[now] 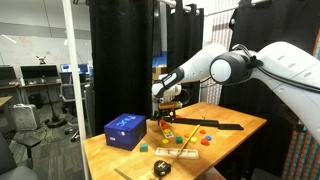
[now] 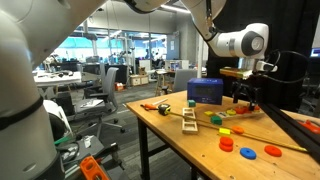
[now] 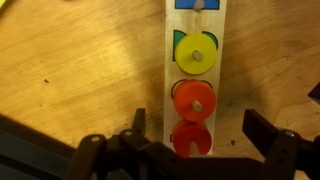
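Seen from above in the wrist view, a narrow wooden peg board [image 3: 181, 22] carries a yellow disc [image 3: 196, 53] and two red discs, the upper red disc [image 3: 194, 98] and the lower red disc [image 3: 190, 137]. My gripper is open over the lower end of this board. Its dark fingertips [image 3: 267, 133] stand apart on either side of the lower red disc, with clear gaps to the board; their height above it is hard to judge. From the side, the gripper [image 1: 163, 107] appears over the board at the table's far part.
A blue box [image 1: 125, 130] stands on the wooden table's left side. Loose round pieces lie about, including a blue disc [image 2: 248, 153] and a red disc [image 2: 273, 150]. A wooden frame [image 2: 190, 120], a yellow stick [image 1: 184, 147] and dark bars [image 1: 221, 126] also occupy the tabletop.
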